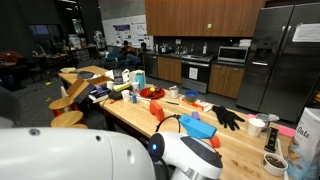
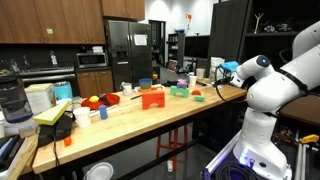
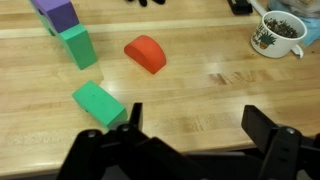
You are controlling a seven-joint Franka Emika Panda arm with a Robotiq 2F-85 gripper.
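In the wrist view my gripper stands open above the wooden table, its dark fingers (image 3: 275,145) wide apart with only bare wood between them. A green block (image 3: 100,103) lies close beside the left finger, clear of the gap. Farther off, a second green block (image 3: 78,46) is under a purple block (image 3: 59,14). The red rounded piece (image 3: 146,53) lies alone near the middle. At the upper right is a patterned mug (image 3: 279,36) with dark contents. In the second exterior view, the arm (image 2: 262,75) with its blue part (image 2: 231,68) reaches over the table's right end.
A red box (image 2: 153,99) and a blue cup (image 2: 103,112) stand farther along the table. A black glove (image 1: 227,117) and a white cup are at the right in the first exterior view. Bare wood surrounds the red piece.
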